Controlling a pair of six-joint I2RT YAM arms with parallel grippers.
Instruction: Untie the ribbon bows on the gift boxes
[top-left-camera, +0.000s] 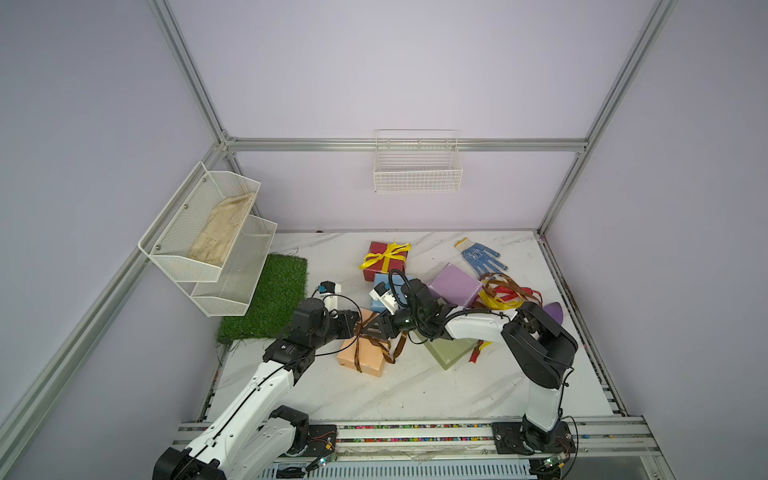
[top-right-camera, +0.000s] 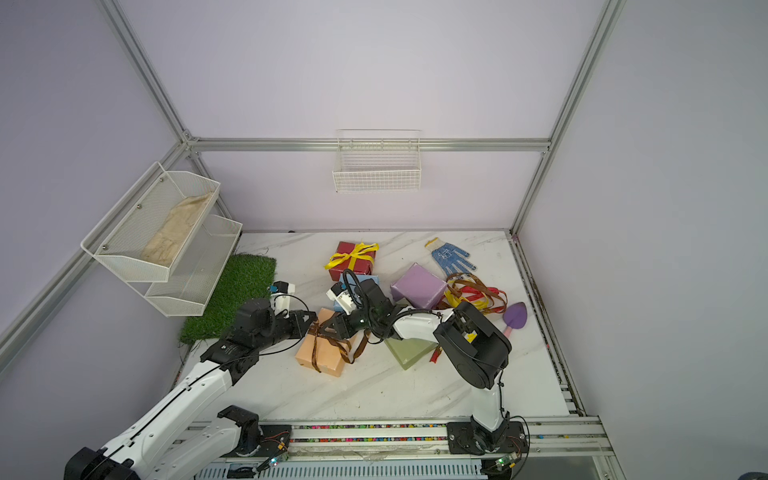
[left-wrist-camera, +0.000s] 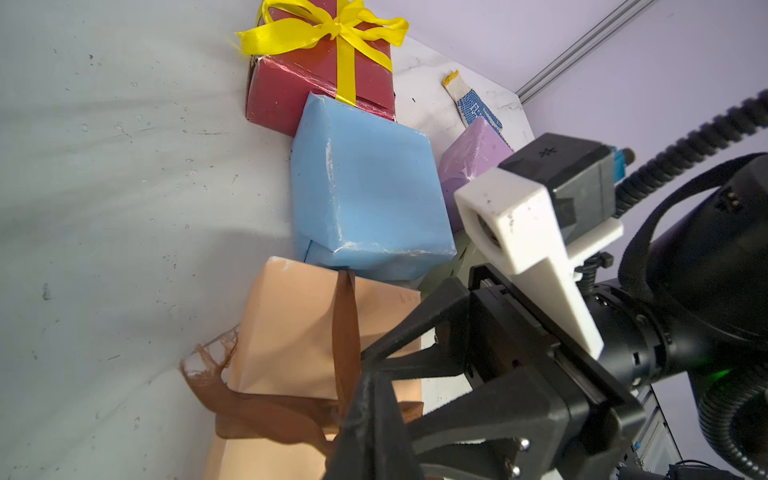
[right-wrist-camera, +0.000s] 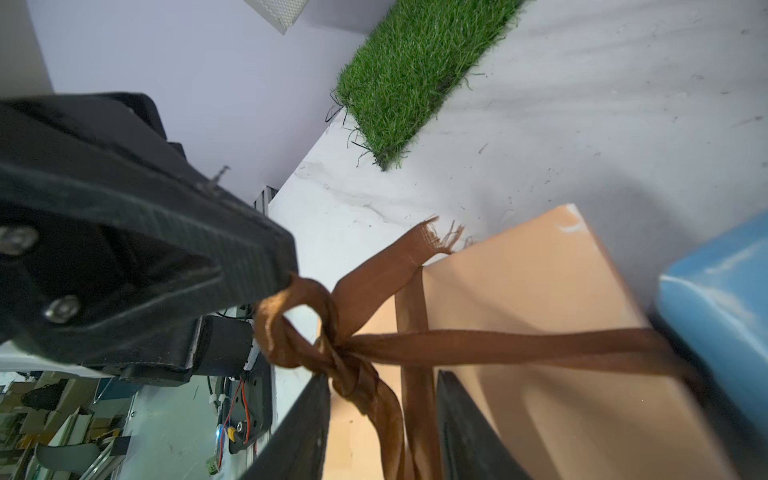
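Observation:
A peach box (top-left-camera: 366, 362) tied with a brown ribbon (right-wrist-camera: 512, 349) sits front left of centre. In the right wrist view my left gripper is shut on a loop of that ribbon, which is lifted with a twisted knot (right-wrist-camera: 352, 380) below it. My right gripper is open, its fingers on either side of the ribbon strands over the box. In the left wrist view the left fingers (left-wrist-camera: 372, 436) are closed together, and the right gripper reaches in from the right. A red box (left-wrist-camera: 296, 88) at the back carries a tied yellow bow (left-wrist-camera: 340, 28).
A blue box (left-wrist-camera: 376, 184) adjoins the peach box. Purple (top-left-camera: 455, 284) and green (top-left-camera: 448, 352) boxes without bows stand to the right. Loose ribbons (top-left-camera: 512, 293), a blue glove (top-left-camera: 481, 257) and a purple shovel (top-left-camera: 554, 311) lie farther right. Artificial grass (top-left-camera: 280, 288) covers the left side.

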